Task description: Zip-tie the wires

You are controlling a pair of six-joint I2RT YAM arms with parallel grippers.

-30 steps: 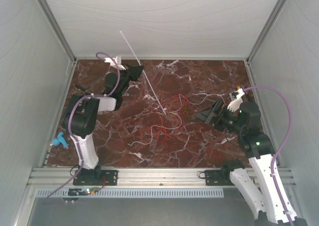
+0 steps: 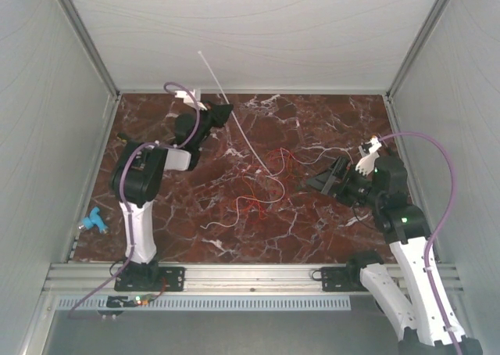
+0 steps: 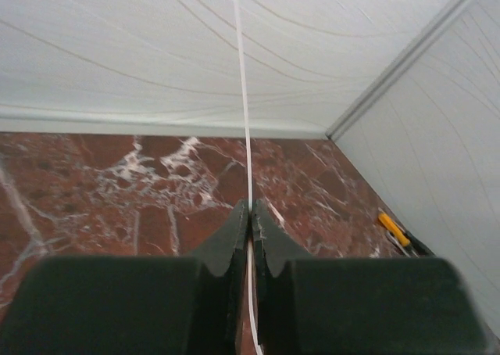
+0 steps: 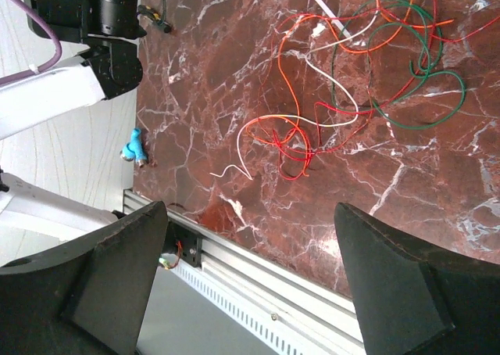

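A long white zip tie (image 2: 249, 146) is pinched near its middle by my left gripper (image 2: 227, 107), which is shut on it above the back of the mat; in the left wrist view it (image 3: 241, 50) runs upward from the fingertips. Loose red, white, orange and green wires (image 4: 301, 136) lie tangled on the marble mat around the centre and right, below the tie's lower end. My right gripper (image 2: 328, 179) hovers over the right side, open, with nothing between its fingers.
A blue object (image 2: 95, 220) lies at the front left. A yellow-handled tool (image 3: 394, 230) rests by the wall in the left wrist view. The front middle of the mat (image 2: 203, 249) is clear, bordered by a metal rail (image 2: 234, 273).
My left gripper has moved a little to the right in the top view, carrying the white zip tie along. The right arm has not visibly moved.
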